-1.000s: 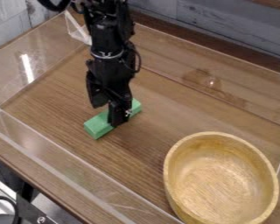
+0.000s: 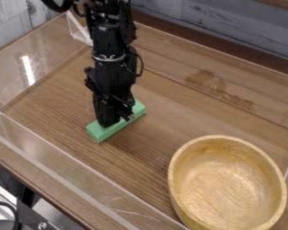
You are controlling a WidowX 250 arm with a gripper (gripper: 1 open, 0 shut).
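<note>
The black robot arm hangs down from the top of the view to the left of centre, its gripper (image 2: 108, 111) low over a green rectangular block (image 2: 102, 131) on the wooden surface. The block lies diagonally, partly hidden behind the gripper. The gripper looks dark and narrow; whether anything is between its fingers is hidden.
A large pale yellow oval tub (image 2: 227, 207) stands at the front right. The wooden floor (image 2: 194, 108) is clear right of the arm and behind the tub. A dark brown ledge and grey plank walls border the back, and a clear wall the left.
The gripper has narrowed and shifted slightly over the green block, covering its middle. The block has stayed in about the same place.
</note>
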